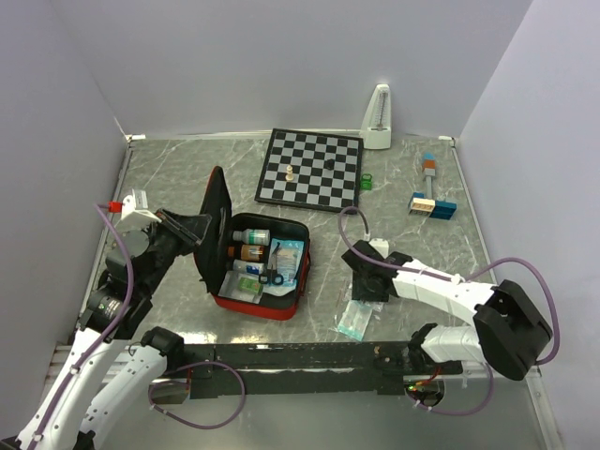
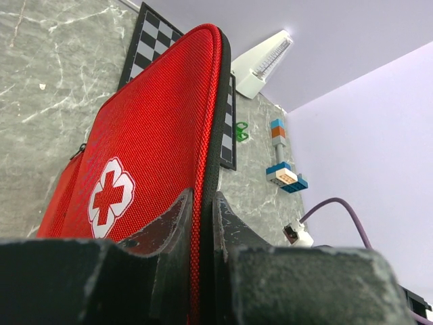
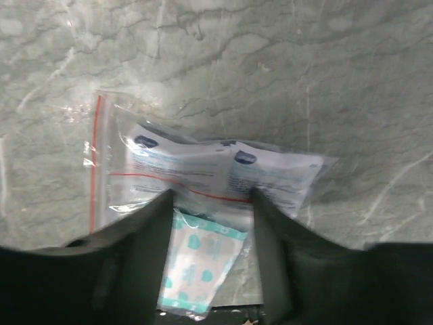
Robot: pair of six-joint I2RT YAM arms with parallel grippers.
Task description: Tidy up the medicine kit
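The red medicine kit point(image 1: 253, 310) stands unzipped left of centre, its lid point(image 1: 217, 220) upright. My left gripper is shut on the edge of that lid, whose red outside point(image 2: 145, 142) bears a white cross badge. Inside the kit lie several bottles, a blue-white packet point(image 1: 285, 259), dark scissors point(image 1: 273, 277) and a clear box. My right gripper, its fingers parted, is just letting go of a clear zip bag point(image 3: 189, 169) of white packets above the table. A teal-patterned packet point(image 3: 199, 261) shows between the fingers, lower down. Whether the fingers touch the bag I cannot tell.
Behind the kit lies a chessboard point(image 1: 309, 169) with a white metronome point(image 1: 377, 117) beside it. A block model point(image 1: 432, 202) stands at the back right, and small green scissors point(image 1: 367, 182) lie by the board. Between kit and bag the table is bare.
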